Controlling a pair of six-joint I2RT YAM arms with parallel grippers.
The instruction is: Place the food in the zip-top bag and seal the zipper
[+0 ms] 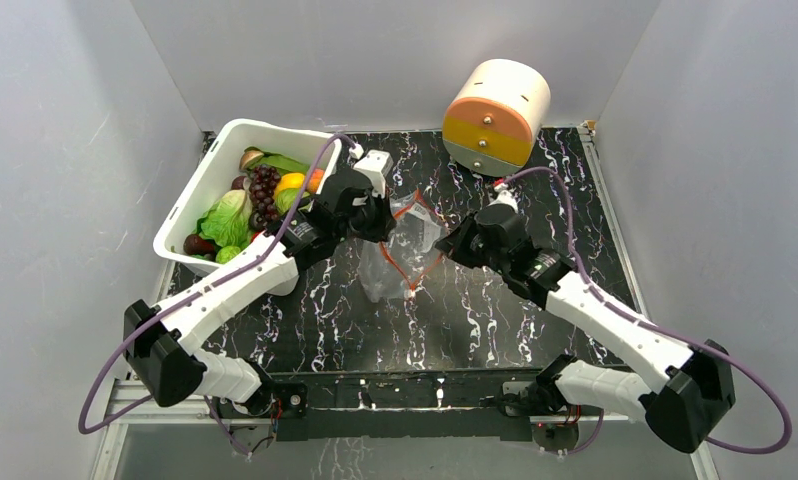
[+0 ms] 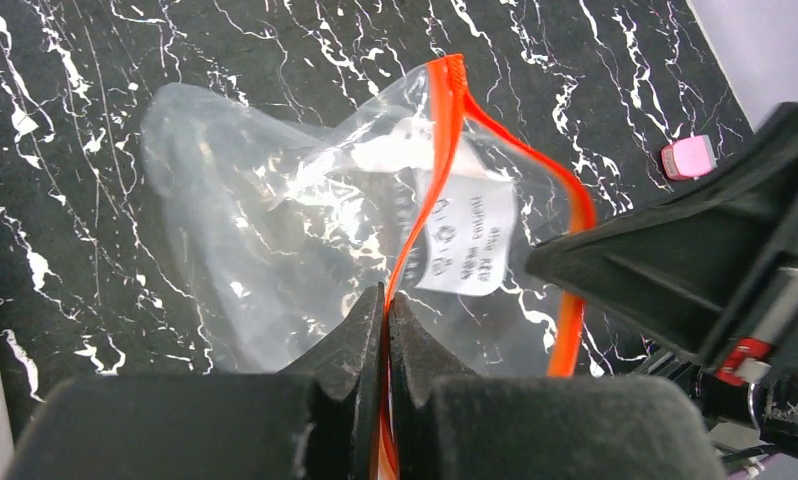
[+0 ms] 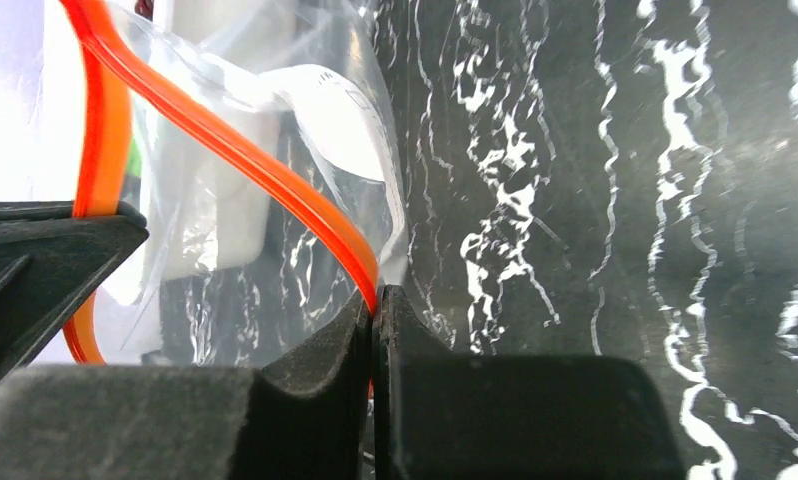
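A clear zip top bag (image 1: 400, 260) with an orange zipper stands spread between my grippers at the table's middle. In the left wrist view my left gripper is shut on one side of the bag's orange rim, and the bag's mouth gapes toward the right. My right gripper is shut on the other side of the orange rim. The food, fruit and vegetables including grapes (image 1: 263, 185) and lettuce (image 1: 225, 215), lies in a white basket (image 1: 180, 215) at the left, partly hidden by my left arm.
A rounded cabinet (image 1: 495, 110) with coloured drawers stands at the back right. A small pink object (image 2: 687, 156) lies on the table (image 1: 465, 330). Bare table shows in front of the bag and to the right, between grey walls.
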